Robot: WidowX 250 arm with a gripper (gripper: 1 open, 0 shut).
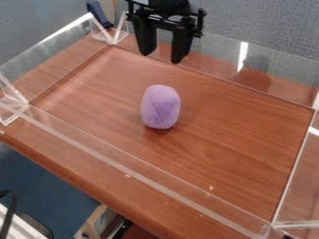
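A smooth purple oval object (pixel 161 106) stands on the wooden floor (pixel 230 159) of a clear-walled workspace, near its middle. My black gripper (pixel 163 45) hangs above and behind it at the top of the view, open, with its two fingers apart and nothing visible between them.
Clear acrylic walls (pixel 149 175) surround the wooden surface, with a grey textured panel behind. The wood around the purple object is bare. Some items lie outside the enclosure at the lower left, too partly seen to name.
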